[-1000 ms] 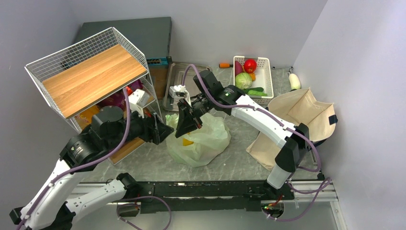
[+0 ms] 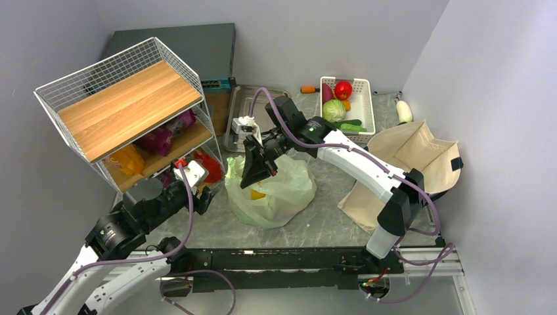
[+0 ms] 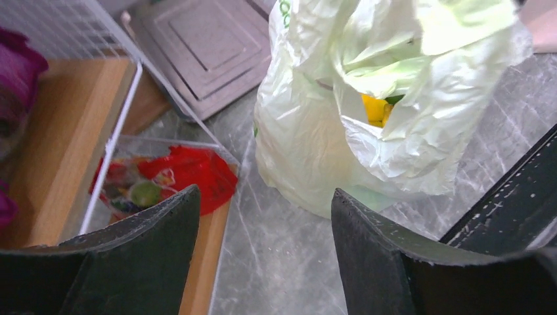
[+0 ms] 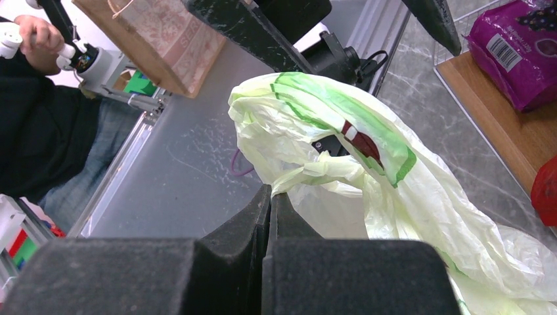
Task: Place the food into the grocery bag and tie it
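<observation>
The pale green plastic grocery bag (image 2: 284, 202) stands on the counter, its top gathered up beneath my right gripper. Something yellow (image 3: 375, 110) shows inside through its opening. In the right wrist view my right gripper is shut with a thin pinch of bag film between its fingertips; a loop of the bag's green-printed edge (image 4: 348, 111) arches above. My left gripper is open and empty, apart from the bag and to its left. How much food lies deeper in the bag is hidden.
A wire rack with wooden shelves (image 2: 131, 108) stands close to my left arm, a red bag (image 3: 197, 177) on its lowest shelf. A metal tray (image 2: 240, 98) lies behind the grocery bag. A white vegetable basket (image 2: 364, 108) and a beige tote (image 2: 420, 157) sit at the right.
My left gripper has drawn back leftward from beside the bag, toward the counter's front. The right arm and the grocery bag look unmoved.
</observation>
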